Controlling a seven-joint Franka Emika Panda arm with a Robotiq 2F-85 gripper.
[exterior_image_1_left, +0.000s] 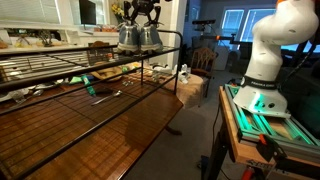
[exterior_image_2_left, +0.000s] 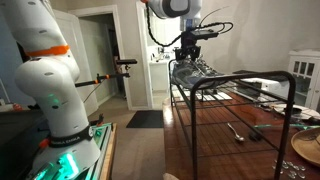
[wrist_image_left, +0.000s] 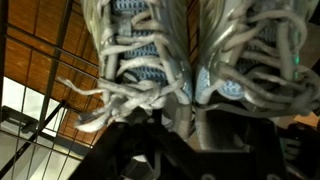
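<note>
A pair of grey sneakers stands side by side on the top of the black wire rack. In the wrist view the left shoe (wrist_image_left: 146, 48) and right shoe (wrist_image_left: 262, 52) show white laces over light-blue tongues, their inner sides close together. My gripper is at the lower edge of that view, its dark fingers apart near the shoes' adjoining sides. Whether its pads touch the shoes is hidden. In exterior view 1 the gripper (exterior_image_1_left: 142, 14) is just above the shoes (exterior_image_1_left: 150, 38); in exterior view 2 it also hangs over the pair (exterior_image_2_left: 190, 72).
The rack (exterior_image_2_left: 240, 77) has open bars and a wooden board (exterior_image_1_left: 90, 130) below. A metal spoon and small colourful items lie on the board. A chair stands behind the rack. The floor (exterior_image_1_left: 180, 150) beside it is clear.
</note>
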